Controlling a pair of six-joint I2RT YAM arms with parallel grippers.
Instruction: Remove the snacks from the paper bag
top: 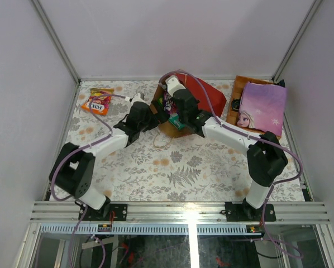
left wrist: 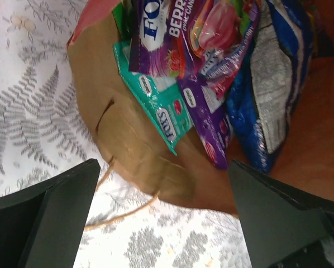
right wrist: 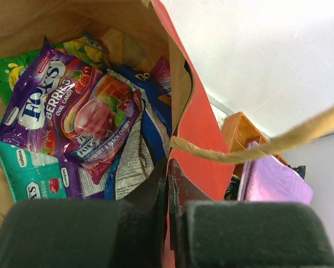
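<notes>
The paper bag, red outside and brown inside, lies tipped at the back middle with its mouth towards my left arm. Inside it, the right wrist view shows a purple Fox's berries packet, a teal packet, a green-yellow packet and a blue-silver packet. My right gripper is shut on the bag's thin red rim. At the bag's mouth, my left gripper stands open with nothing gripped, its fingers short of the packets. An orange-red snack packet lies on the table at the back left.
At the right back, a brown box carries a purple picture pouch and a dark item. A thin paper handle loops out from the bag's lower edge. The table's front middle is clear.
</notes>
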